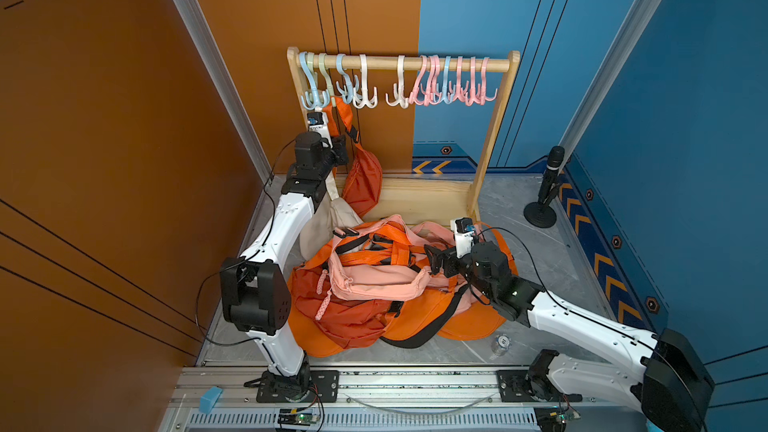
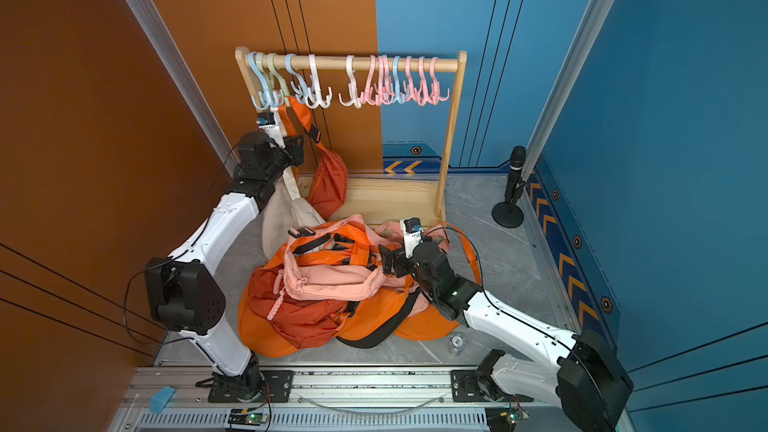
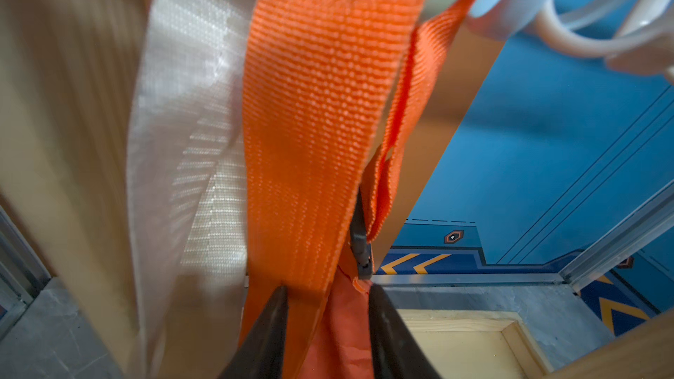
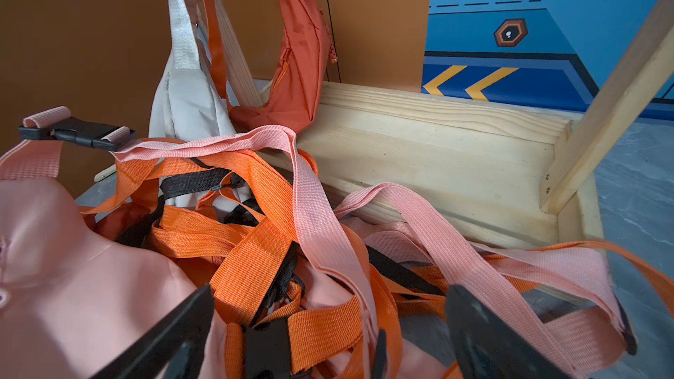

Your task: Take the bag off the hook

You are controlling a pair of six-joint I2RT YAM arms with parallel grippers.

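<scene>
An orange bag [image 1: 361, 180] hangs by straps from the hooks at the rack's left end, beside a cream bag [image 4: 193, 101]. My left gripper is up at these straps, part open: in the left wrist view an orange strap [image 3: 316, 119] and a white strap [image 3: 186, 154] fill the space just ahead of its fingertips. Whether either is between them is unclear. My right gripper stands open low over a heap of pink and orange bags [image 1: 376, 280], with loose straps in front of it.
The wooden rack [image 1: 488, 152] carries several coloured hooks [image 1: 364, 84] on its rail. A black microphone stand [image 1: 540, 212] stands right of the rack. A small can [image 1: 501, 344] lies near the front edge of the floor. The floor right of the rack is clear except for the black microphone stand.
</scene>
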